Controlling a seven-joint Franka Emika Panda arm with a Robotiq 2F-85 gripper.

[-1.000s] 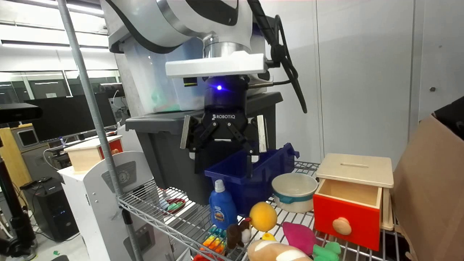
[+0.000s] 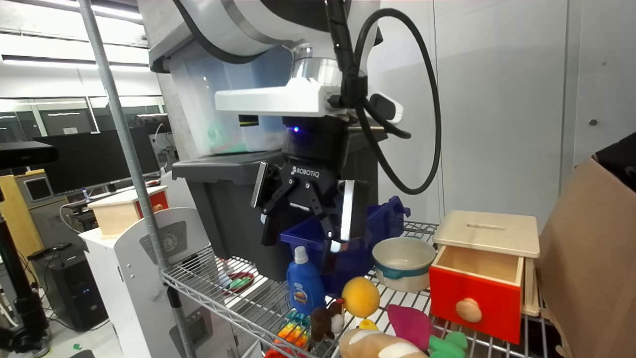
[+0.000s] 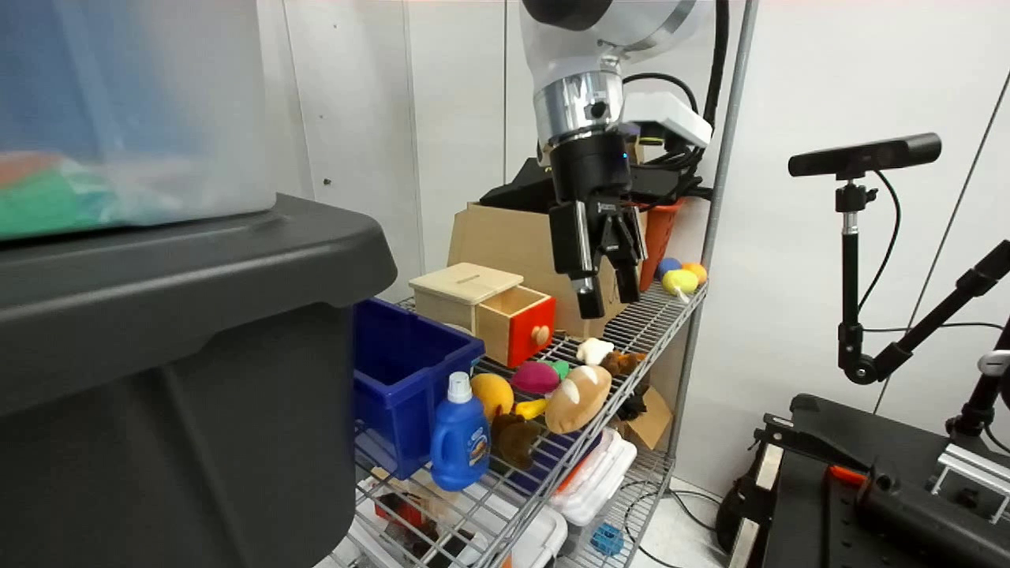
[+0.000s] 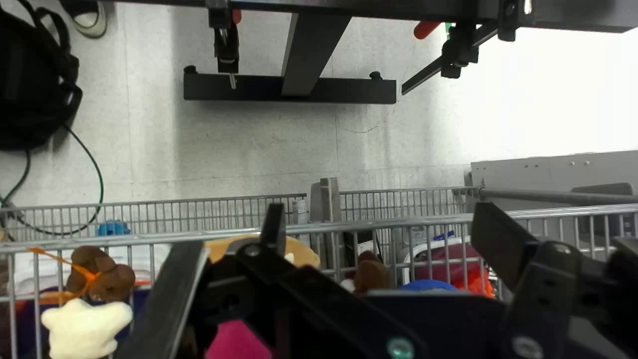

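Observation:
My gripper (image 2: 302,241) hangs open above the wire shelf, tilted, with nothing between its fingers. From exterior view 1 it overlaps the blue bin (image 2: 352,262) and sits above the blue detergent bottle (image 2: 305,288). In exterior view 2 the gripper (image 3: 608,292) is well above the toys, including the bread toy (image 3: 578,399). The wooden box's red-fronted drawer (image 2: 475,295) stands pulled out. A cream pot (image 2: 405,268) stands between that box and the bin. In the wrist view the spread fingers cover much of the shelf; a magenta toy (image 4: 236,342) shows between their links.
A large dark tote (image 3: 180,426) flanks the shelf, and a cardboard box (image 2: 596,256) closes off the other end. Crowded near the front edge are an orange ball (image 2: 360,297), a white plush toy (image 4: 87,328) and several other toys. Open air surrounds the gripper.
The gripper has turned and tilted, with its right-hand finger now lower and nearer in exterior view 1. The cable loop has swung outward. Objects on the shelf look unmoved.

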